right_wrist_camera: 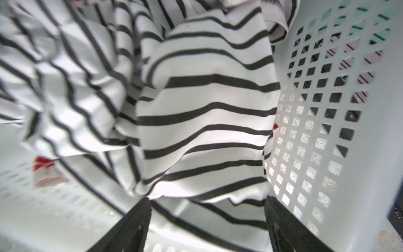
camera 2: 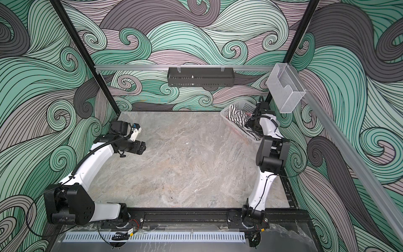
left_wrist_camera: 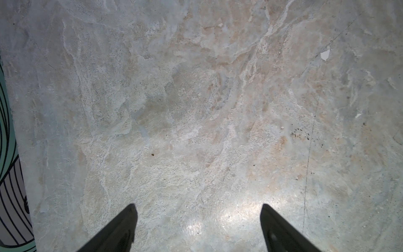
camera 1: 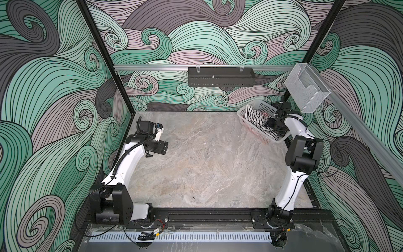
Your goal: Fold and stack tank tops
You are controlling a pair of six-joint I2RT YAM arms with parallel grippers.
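Black-and-white striped tank tops (right_wrist_camera: 205, 126) lie crumpled in a white perforated basket (camera 1: 254, 126) at the back right of the table. My right gripper reaches down into that basket, its fingers apart over the striped cloth; nothing is clamped between them. From above, the right gripper hides part of the cloth. On the left side, my left gripper hangs over bare table with its fingers apart and empty. A small red patch (right_wrist_camera: 44, 163) shows beside the cloth in the right wrist view.
The marble-look table (camera 1: 201, 163) is bare through its middle and front. A white mesh bin (camera 1: 308, 87) hangs on the right rail, above and behind the basket. A dark shelf (camera 1: 221, 76) is mounted on the back wall.
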